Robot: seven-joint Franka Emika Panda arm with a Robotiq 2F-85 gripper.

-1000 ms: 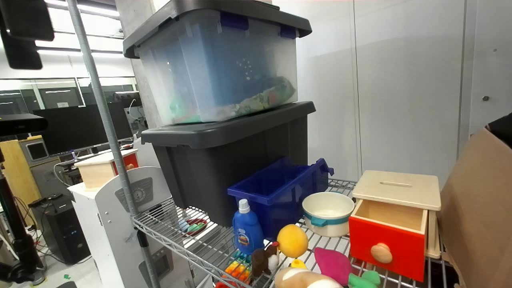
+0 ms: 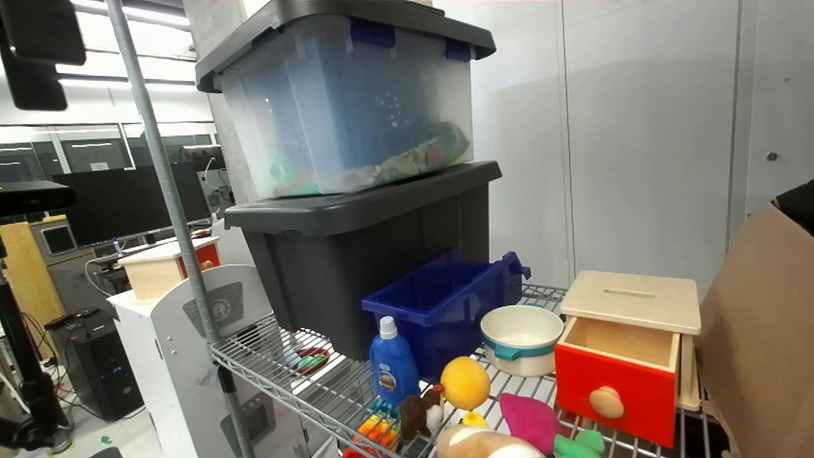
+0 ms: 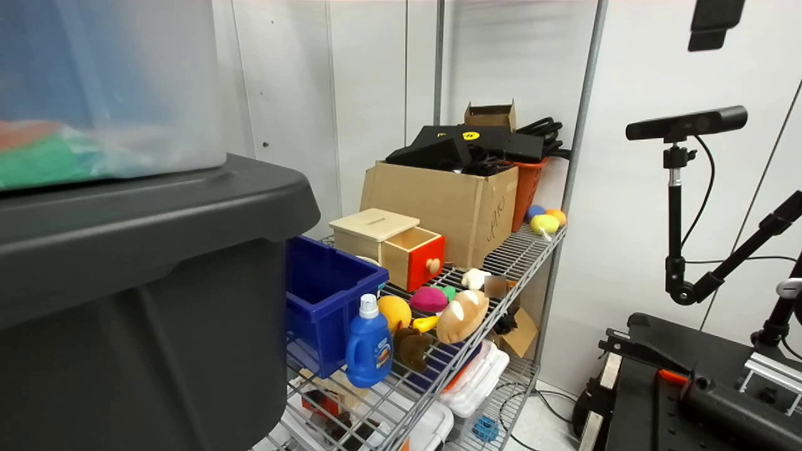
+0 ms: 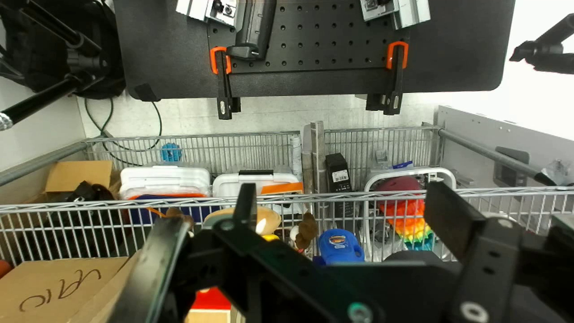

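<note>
In the wrist view my gripper is open, its dark fingers (image 4: 457,220) spread wide. Nothing shows between them but the shelf behind. A wooden box has its red-fronted drawer (image 2: 616,385) pulled out, and the drawer looks empty. To its left stand a cream pot (image 2: 523,340) with a teal band and an empty blue bin (image 2: 458,294). The blue detergent bottle (image 3: 369,342) is upright in front of the bin. An orange ball (image 2: 465,383), a magenta toy (image 2: 528,422), a bread-like toy (image 3: 462,316) and a brown toy (image 3: 411,349) lie nearby on the wire shelf.
Two stacked lidded tubs, a clear one (image 2: 366,107) over a dark one (image 2: 366,267), crowd the shelf's left. A cardboard box (image 3: 443,210) borders the drawer box. The shelf's wire front rail (image 4: 285,200) crosses the wrist view. Some room shows above the toys.
</note>
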